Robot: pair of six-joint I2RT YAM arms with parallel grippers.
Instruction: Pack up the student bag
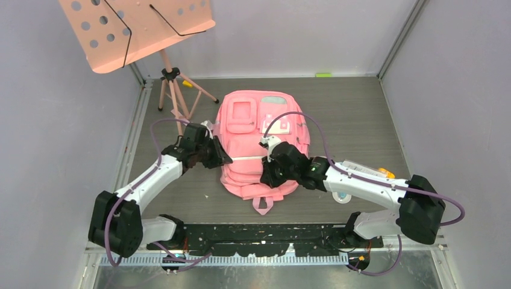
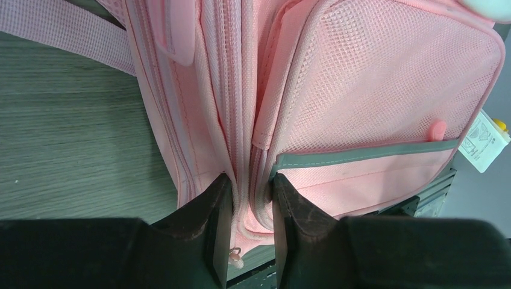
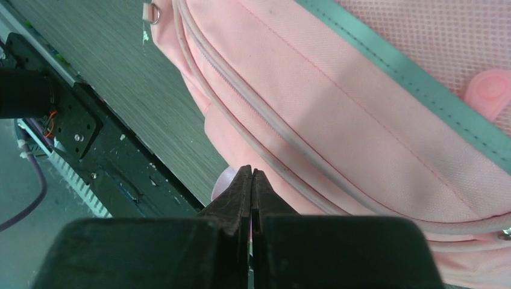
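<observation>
A pink backpack (image 1: 244, 138) lies flat in the middle of the floor board, front pockets up, its loop at the bottom. My left gripper (image 1: 223, 158) is at its left side; in the left wrist view its fingers (image 2: 211, 211) are shut on a fold of pink fabric beside a zipper and the grey trim. My right gripper (image 1: 268, 177) is over the lower right part of the backpack. In the right wrist view its fingertips (image 3: 244, 174) are together with nothing seen between them, above the pink fabric and zip piping (image 3: 283, 138).
A pink music stand (image 1: 138, 30) stands at the back left. White and orange items (image 1: 385, 173) and a white round object (image 1: 341, 197) lie at the right, partly under my right arm. Bare board shows at the back right.
</observation>
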